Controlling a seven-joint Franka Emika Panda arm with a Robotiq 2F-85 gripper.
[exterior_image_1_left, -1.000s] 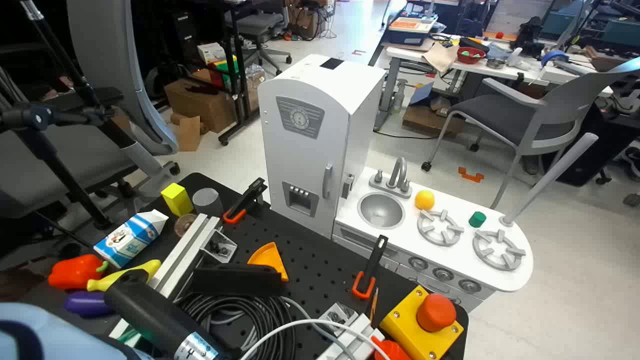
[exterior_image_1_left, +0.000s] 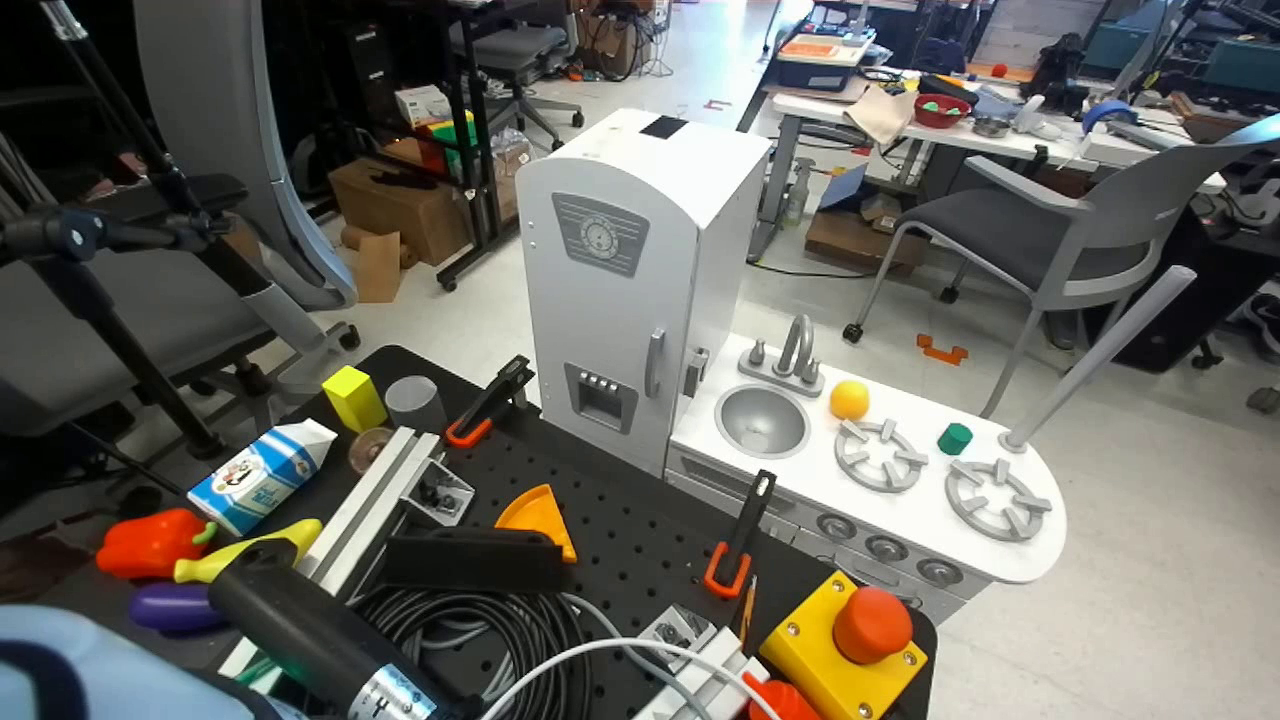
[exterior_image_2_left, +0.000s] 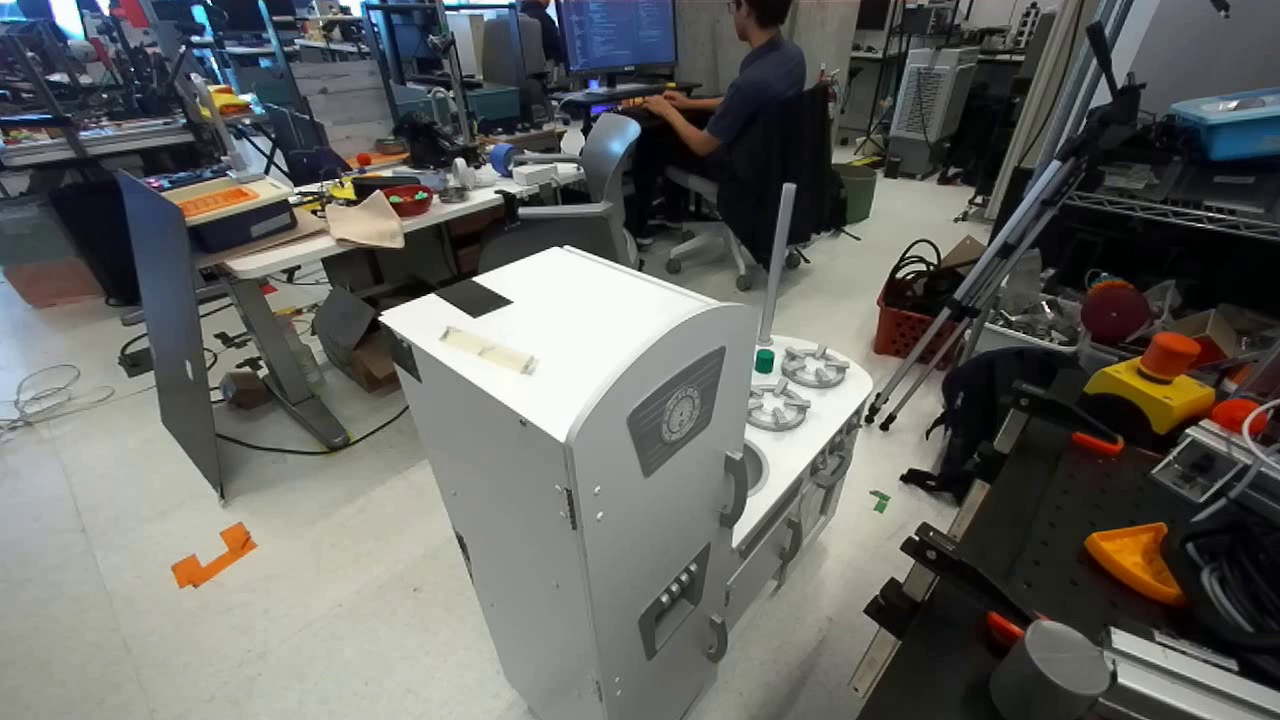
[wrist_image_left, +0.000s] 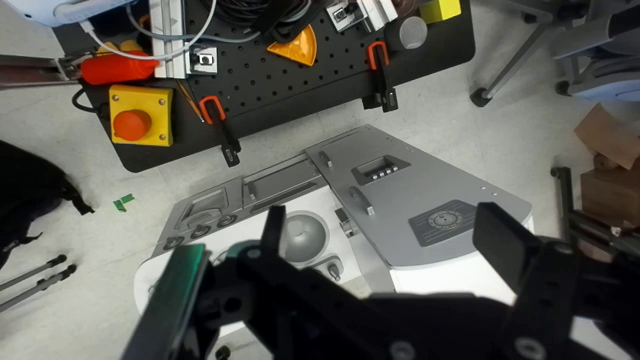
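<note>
In the wrist view my gripper is open, its dark fingers spread wide with only the toy kitchen far below showing between them. Neither outside view shows the fingers. The white and grey toy kitchen has a tall shut fridge (exterior_image_1_left: 612, 312), a sink (exterior_image_1_left: 764, 421) and two grey burners. An orange ball (exterior_image_1_left: 849, 400) rests between the faucet and the nearer burner. Between the burners stands a small green cylinder (exterior_image_1_left: 955, 438), also visible as a green piece (exterior_image_2_left: 764, 360) in exterior view 2.
The black perforated table (exterior_image_1_left: 624, 540) holds a milk carton (exterior_image_1_left: 263, 475), red pepper (exterior_image_1_left: 155, 544), yellow banana (exterior_image_1_left: 246, 552), purple eggplant (exterior_image_1_left: 175, 607), yellow block (exterior_image_1_left: 356, 398), grey cup (exterior_image_1_left: 415, 403), orange wedge (exterior_image_1_left: 539, 518), coiled cables and a stop button (exterior_image_1_left: 872, 624).
</note>
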